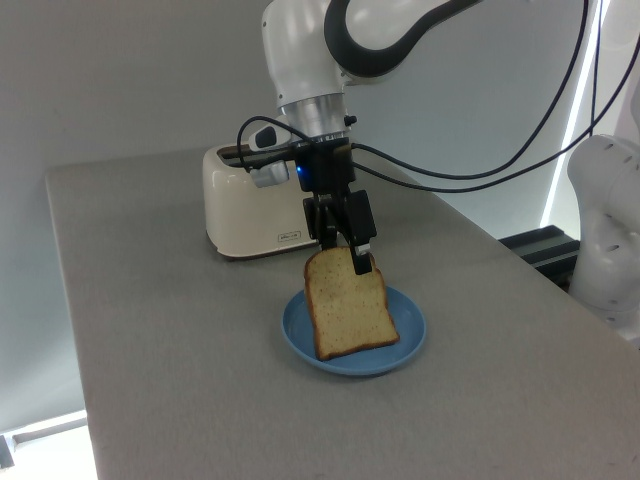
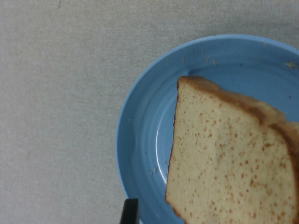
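Observation:
A slice of bread [image 1: 347, 305] rests on a blue plate [image 1: 409, 320], its top end tilted up toward my gripper [image 1: 345, 250]. The fingers straddle or touch that top edge; from the top view I cannot tell whether they grip it. In the wrist view the bread [image 2: 224, 158] fills the right side of the plate [image 2: 142, 107], with crust along its upper edge, and one dark fingertip [image 2: 131, 210] shows at the bottom. The other finger is not seen there.
A cream toaster [image 1: 240, 215] stands behind the plate, partly behind my arm. The table [image 1: 170, 330] is clear to the left and front. Cables hang from the arm, and its white lower part [image 1: 600, 230] stands at the right.

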